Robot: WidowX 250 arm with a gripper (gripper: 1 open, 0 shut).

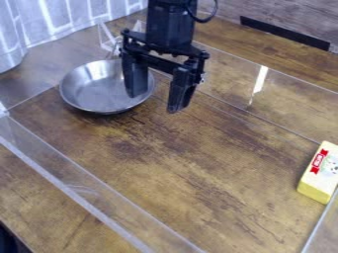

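Observation:
My black gripper (160, 81) hangs from the top centre over the table, its fingers apart and open, with nothing seen between them. Its left finger is over the right part of a shallow metal bowl (93, 87) at the upper left. A yellow box (318, 176) with a red label lies at the right edge.
The wooden table (172, 188) is clear in the middle and front. A grey-and-white patterned curtain is cut off at the top left corner, and some small light items, unclear, sit behind the bowl. Clear edge strips border the work area.

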